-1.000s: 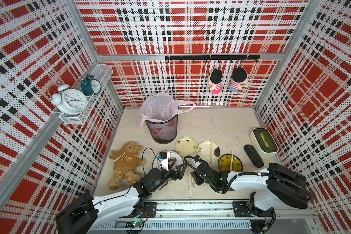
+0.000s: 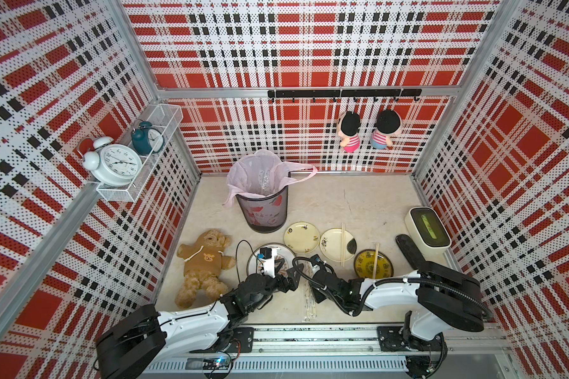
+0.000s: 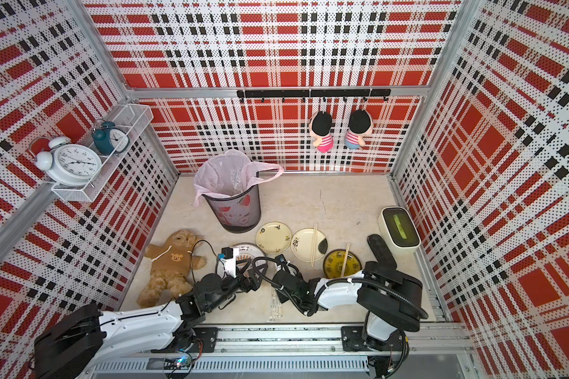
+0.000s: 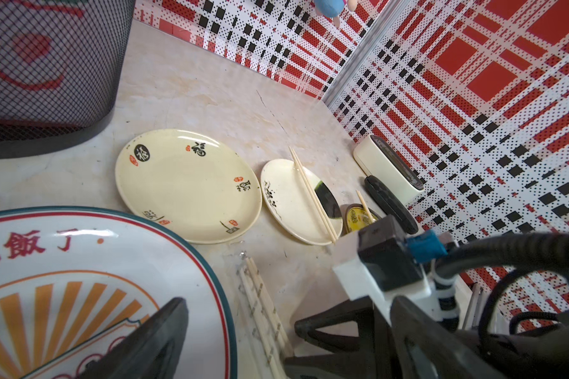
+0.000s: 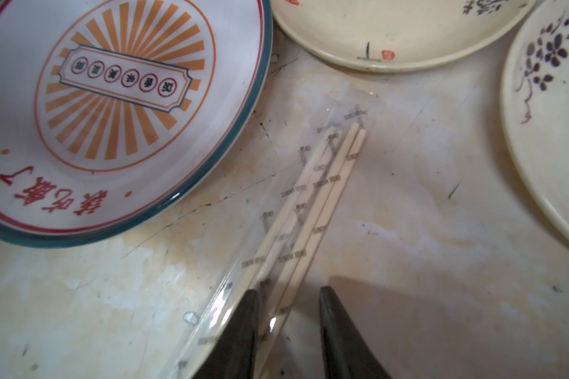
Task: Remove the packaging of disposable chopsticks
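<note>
Chopsticks in clear printed packaging (image 5: 309,221) lie on the table, beside the white plate (image 5: 139,189) with orange rays. My left gripper is open above that plate's right side, near the package. My right gripper points down at the lower part of the package, one fingertip over the chopsticks; whether it grips them is unclear. In the left wrist view its dark fingers are beside the package's near end.
A lined mesh bin (image 2: 265,211) stands behind. Cream plates (image 2: 302,233), a yellow dish (image 3: 335,259) with chopsticks, a black case (image 3: 379,249) and a container (image 2: 428,224) lie rightward. A bear (image 2: 202,265) lies left. The rear right table is clear.
Over the last second my right arm has moved slightly left and up in the top left view; my left arm has shifted slightly. The package looks unmoved.
</note>
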